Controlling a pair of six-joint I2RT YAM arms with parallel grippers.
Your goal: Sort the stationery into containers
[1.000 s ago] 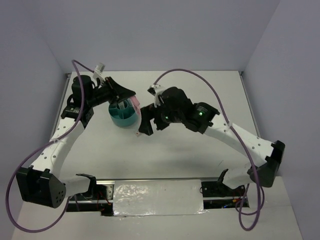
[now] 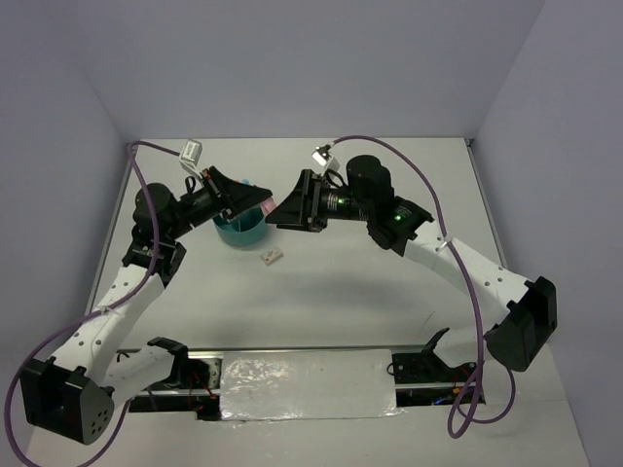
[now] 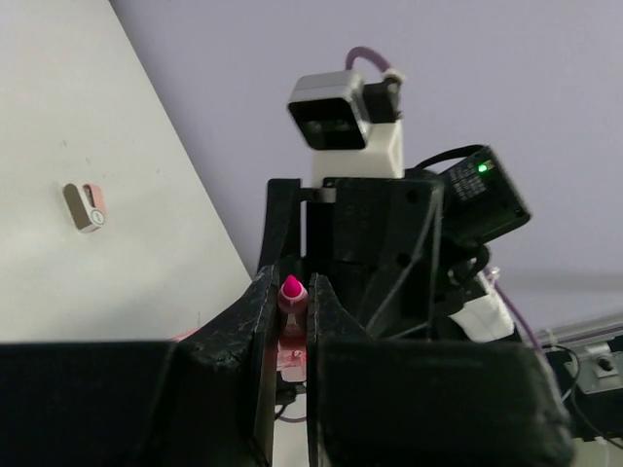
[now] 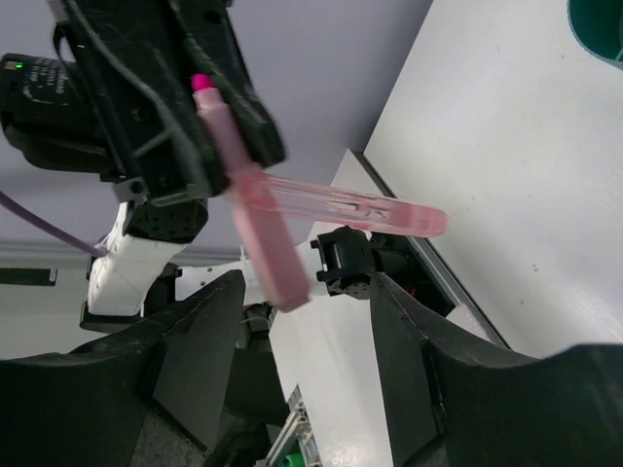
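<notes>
My left gripper [image 2: 255, 202] is shut on a pink marker; its bright tip points up between the fingers in the left wrist view, and a clear pink piece sticks out sideways from it. My right gripper [image 2: 292, 209] stands part open at the marker, which appears in front of its fingers in the right wrist view, its lower end between their open tips. A teal divided container [image 2: 240, 232] sits behind the left gripper, partly hidden. A small pale item [image 2: 272, 256] lies on the table below it, and a small metal-and-pink object [image 3: 85, 206] shows in the left wrist view.
The white table [image 2: 341, 292] is mostly clear at the front and right. A clear sheet [image 2: 307, 384] lies along the near edge. Walls [image 2: 526, 146] stand behind and to the sides.
Both arms have shifted over the last second: my left gripper has come up and toward the front, and my right has moved up and slightly left, close to the marker.
</notes>
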